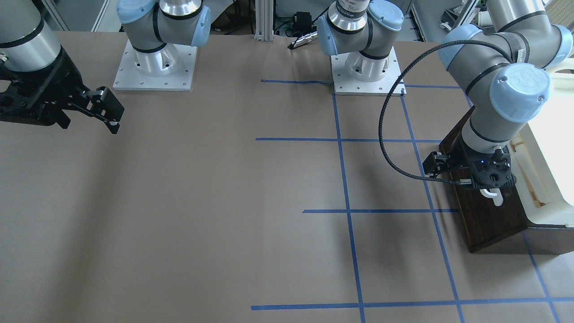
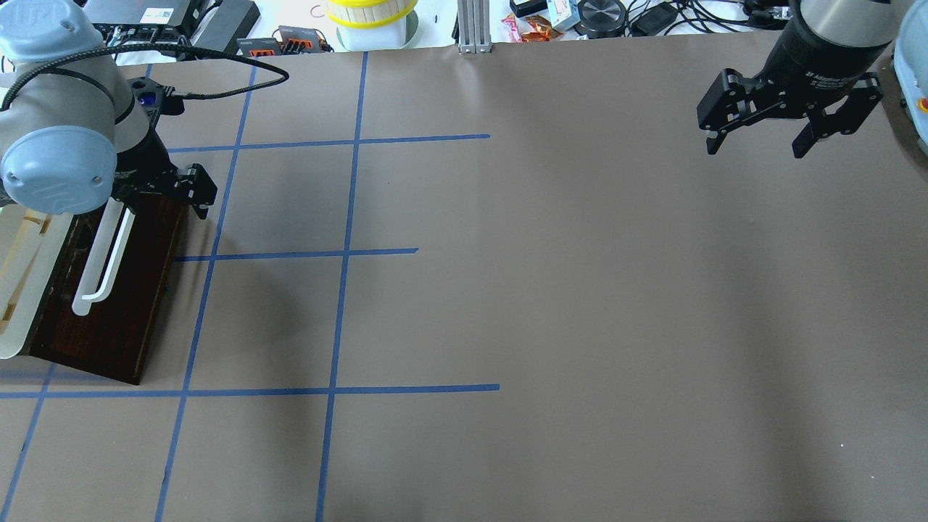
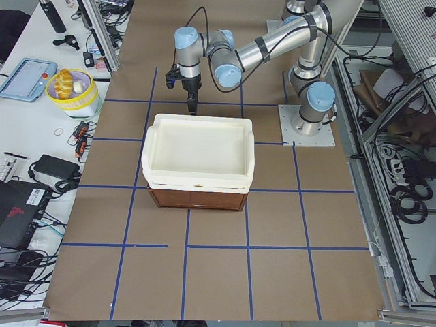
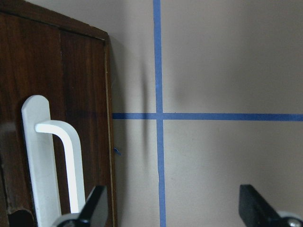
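Note:
A dark wooden box (image 2: 113, 339) with a white lid-like top (image 3: 197, 150) stands on the taped table. On its side is a white handle (image 4: 71, 156). My gripper (image 1: 460, 167) is low over that side; in the top view the gripper (image 2: 165, 191) covers the handle's upper end. In the left wrist view its fingers stand wide apart, with the left fingertip (image 4: 94, 208) by the handle's lower part and nothing held.
Another arm's idle gripper (image 2: 787, 113) hangs at the opposite side. Further arm bases (image 1: 366, 83) stand at the back. The taped middle of the table (image 1: 296, 188) is clear.

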